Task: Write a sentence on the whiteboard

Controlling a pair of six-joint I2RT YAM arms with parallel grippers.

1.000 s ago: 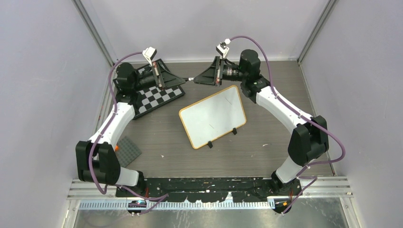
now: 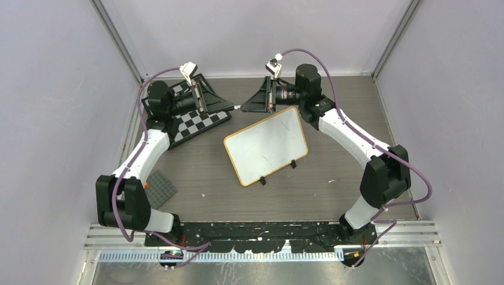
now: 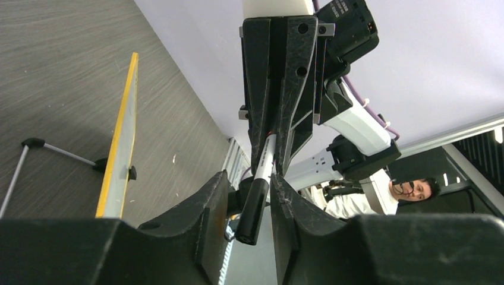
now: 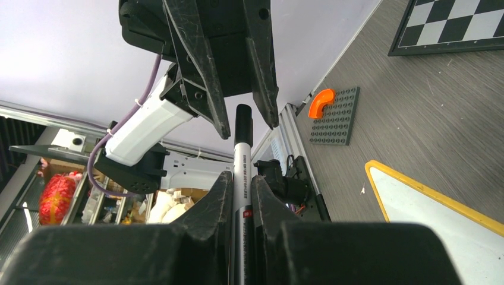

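Note:
My right gripper is shut on a white marker (image 4: 242,166), whose black cap points away from it. At that cap stands my left gripper; its fingers (image 3: 205,208) are parted, one to each side of the cap (image 3: 252,214). In the right wrist view, gaps show between the cap and both left fingers. The two grippers face each other in the top view, with a bit of the marker (image 2: 237,107) between them. Below them is the whiteboard (image 2: 267,145) with its yellow edge and a few short dark marks.
A black-framed checkered board (image 2: 199,123) lies under the left arm. Toward the left front are a grey studded plate (image 2: 159,190) and an orange curved piece (image 4: 321,103). Two black feet (image 2: 262,180) stick out at the whiteboard's near edge. Bare floor surrounds it in front and right.
Over the last second my right gripper, with the marker, has shifted slightly toward the front and left. The left gripper has moved a little toward the right and front. The whiteboard is unmoved.

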